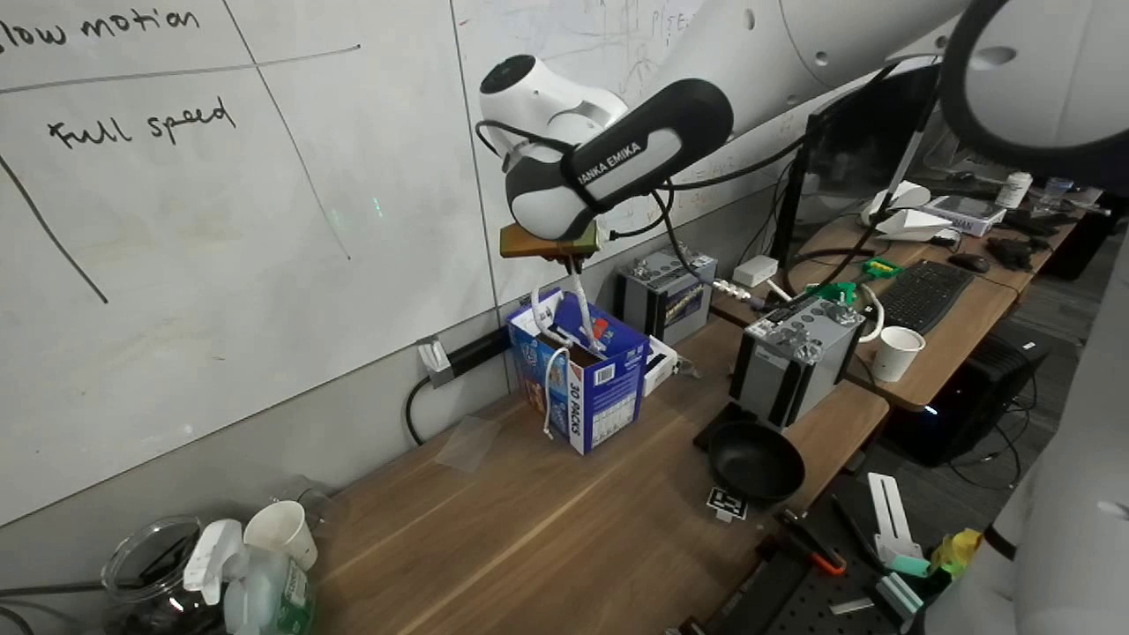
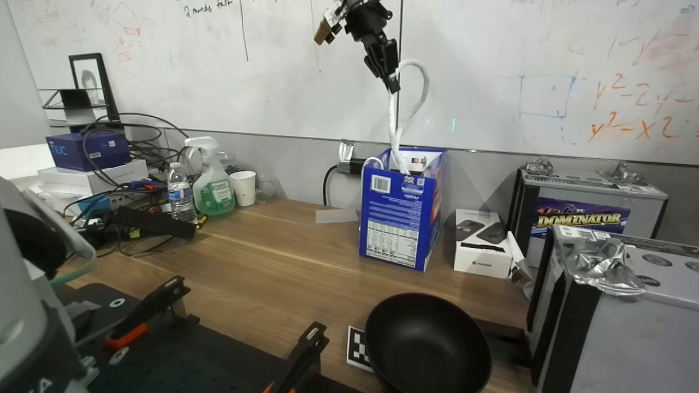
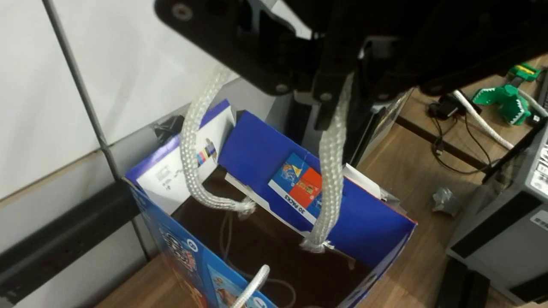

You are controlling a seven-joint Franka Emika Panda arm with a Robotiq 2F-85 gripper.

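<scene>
A white braided rope (image 2: 394,124) hangs in a loop from my gripper (image 2: 394,85), whose fingers are shut on it. Below stands an open-topped blue box (image 2: 393,219) against the whiteboard wall. From the wrist, both lengths of the rope (image 3: 332,154) reach down to the box opening, with frayed ends over the dark interior. My gripper is above the box (image 3: 251,143), clear of its rim. Another white cord end (image 3: 252,287) pokes over the near side; in exterior view 1 a cord (image 1: 549,392) drapes down the outside of the box.
A white phone box (image 2: 481,245) and grey batteries (image 2: 583,209) stand right of the blue box. The black pan (image 2: 426,347) lies nearer the front. At the left are a spray bottle (image 2: 213,183) and a paper cup (image 2: 243,188). Mid-table is mostly clear.
</scene>
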